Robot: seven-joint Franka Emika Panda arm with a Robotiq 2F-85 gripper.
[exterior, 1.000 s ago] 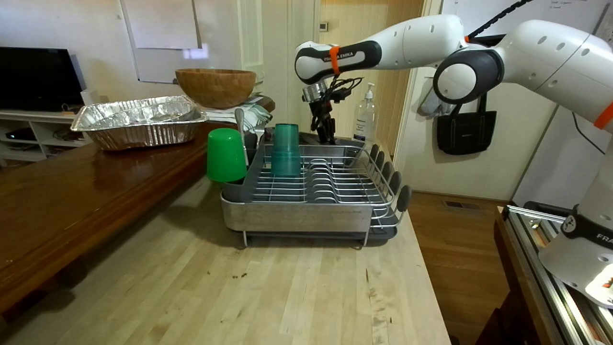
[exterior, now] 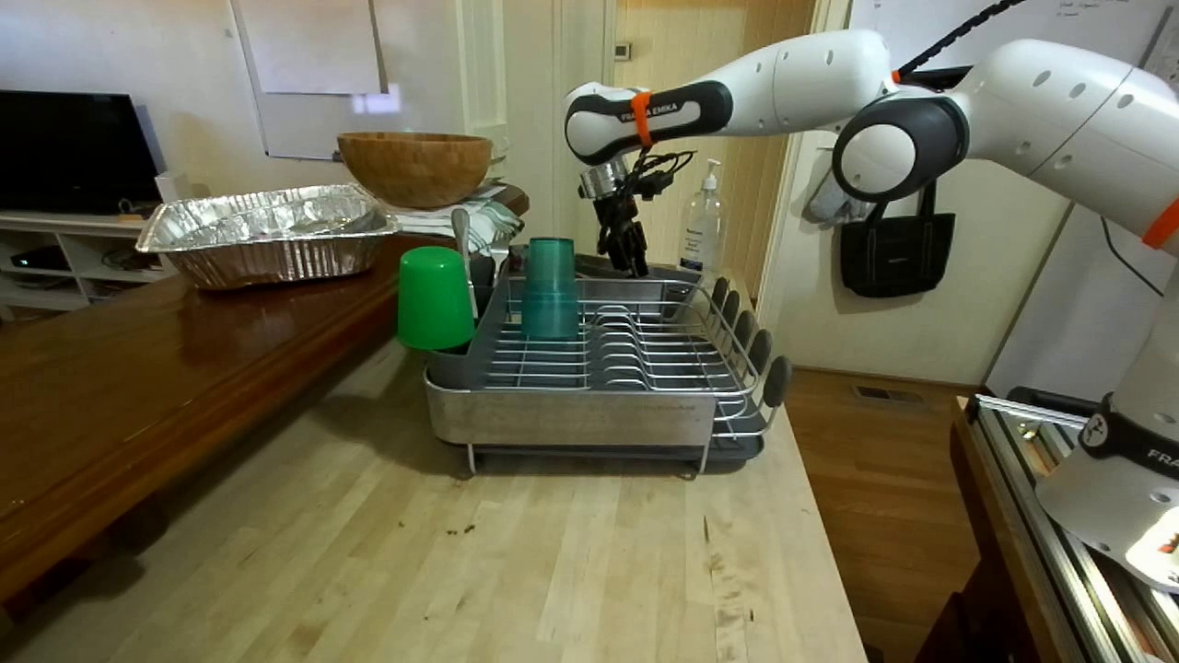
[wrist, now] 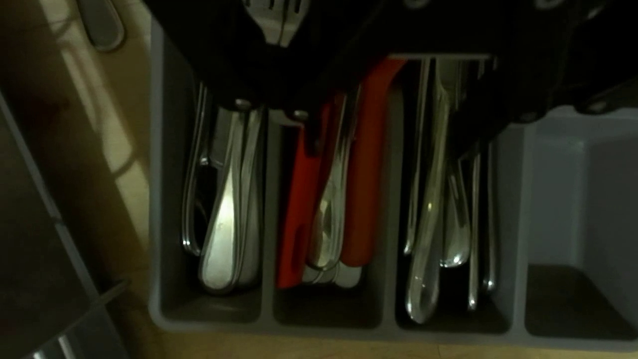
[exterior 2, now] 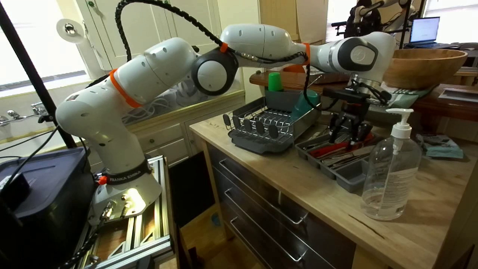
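Note:
My gripper (exterior 2: 345, 138) is low over the grey cutlery tray (exterior 2: 348, 175), its black fingers spread apart. In the wrist view the gripper spans the red-handled utensils (wrist: 363, 209) and the metal cutlery (wrist: 431, 239) in the neighbouring compartment. No object shows clamped between the fingers, though dark shadow hides much of them. Silver handles (wrist: 221, 245) fill the leftmost compartment, and fork tines (wrist: 278, 21) show at the top. The rightmost compartment (wrist: 574, 299) looks empty. From exterior view 1 the gripper (exterior: 625, 263) stands behind the dish rack (exterior: 569, 418).
A teal cup (exterior: 549, 289) and a green cup (exterior: 434, 298) are at the rack. Close to the tray stands a clear pump bottle (exterior 2: 390, 179). A wooden bowl (exterior: 414, 169) and foil pan (exterior: 276, 249) occupy the higher table. Front counter space is clear.
The fingers look farther apart in exterior view 1 than a second ago. The wrist has shifted very slightly left; cups and rack have stayed put.

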